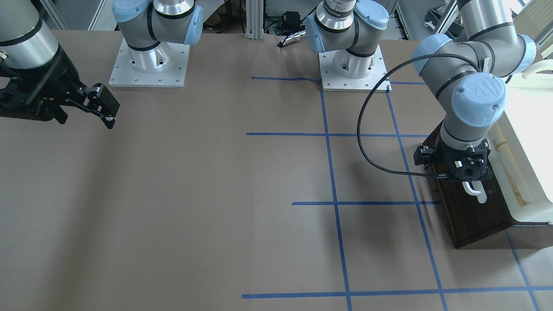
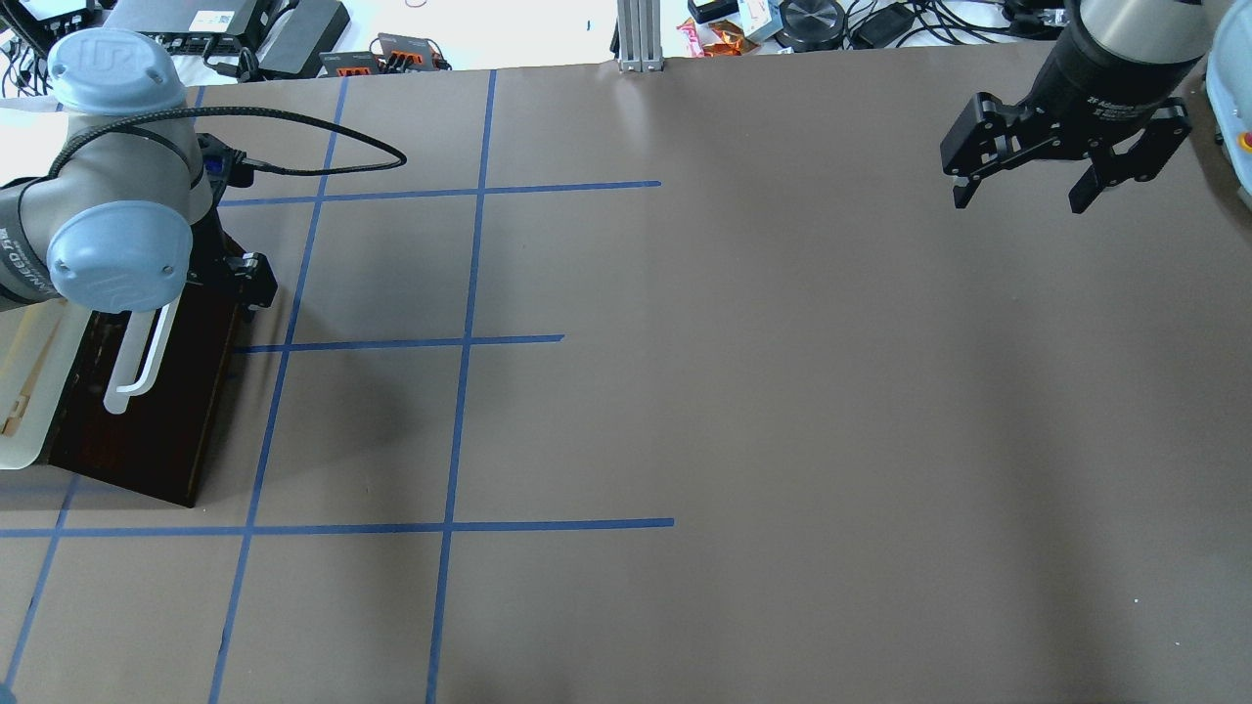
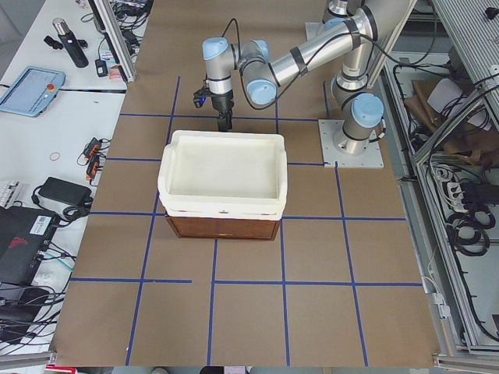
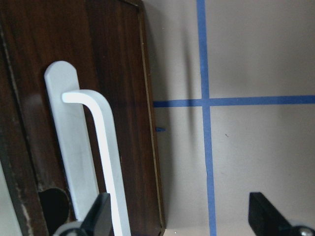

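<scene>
A dark wooden box (image 1: 466, 217) has a white bar handle (image 4: 108, 147) on its face and a white tray (image 3: 222, 175) on top. My gripper is at that face, over the handle's upper part in the front view. In the left wrist view its fingertips stand wide apart at the bottom corners, the handle just inside the left one and bare floor towards the right one. It is open; whether it touches the handle I cannot tell.
The floor (image 1: 217, 181) with blue tape lines is clear beside the box. Another dark gripper (image 2: 1062, 158) hangs to one side, and other arm bases stand at the back.
</scene>
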